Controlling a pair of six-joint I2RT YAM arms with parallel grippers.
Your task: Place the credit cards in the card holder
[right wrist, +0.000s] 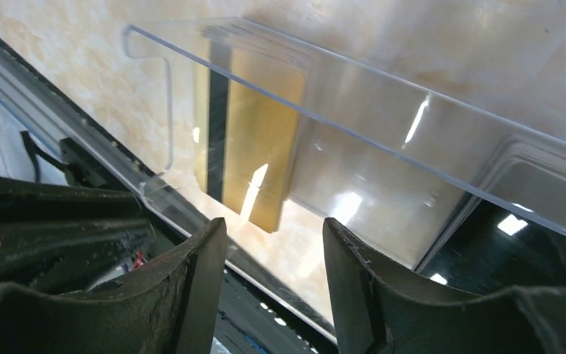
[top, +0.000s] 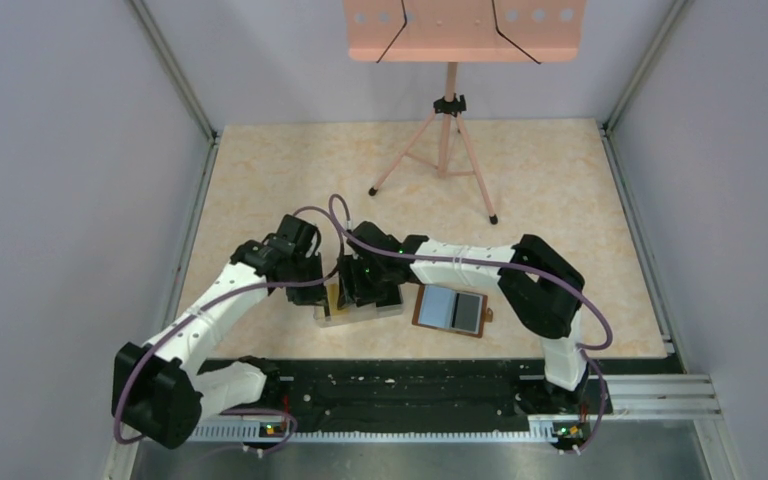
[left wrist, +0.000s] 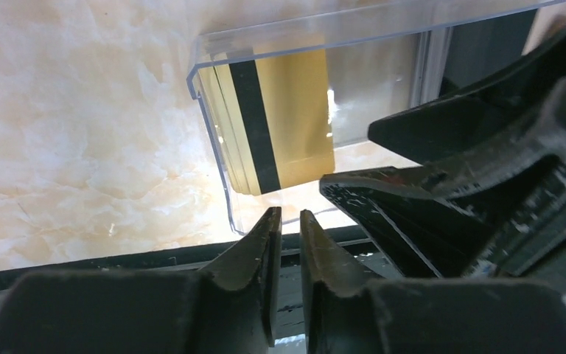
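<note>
A gold card with a black stripe (left wrist: pixel 298 110) lies at the left end of a clear box (left wrist: pixel 218 158), with more card edges to its left. Farther right in that box is a black card (right wrist: pixel 479 247). My left gripper is slightly open near the gold card's lower edge, its fingers empty. Over the box, my right gripper stands wide open with nothing between its fingertips. A brown-edged piece (top: pixel 451 310) with a light blue and a dark grey panel lies right of the box; which piece is the card holder, I cannot tell.
Both grippers crowd close together over the box. A pink stand (top: pixel 450 150) stands at the back of the table. The tabletop (top: pixel 570 190) is bare at the right and the far left.
</note>
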